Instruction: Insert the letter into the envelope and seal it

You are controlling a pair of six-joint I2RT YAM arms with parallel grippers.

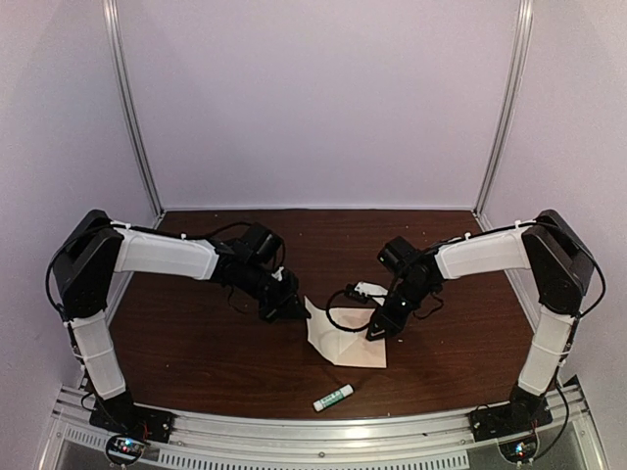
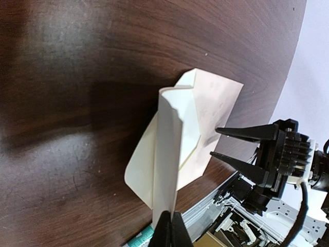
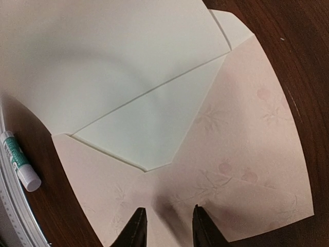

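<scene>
The pink-and-cream envelope [image 1: 348, 348] lies on the table between the grippers, a white inner piece [image 3: 149, 108] showing at its opening; I cannot tell whether it is the letter. My left gripper is shut on the envelope's flap [image 2: 165, 154], which stands raised and curled in the left wrist view. My right gripper is low over the pink body, its fingers apart, with nothing visible held between them.
A glue stick [image 1: 332, 398] lies in front of the envelope, near the table's front rail. The dark wooden table [image 1: 176, 333] is bare at the sides and back.
</scene>
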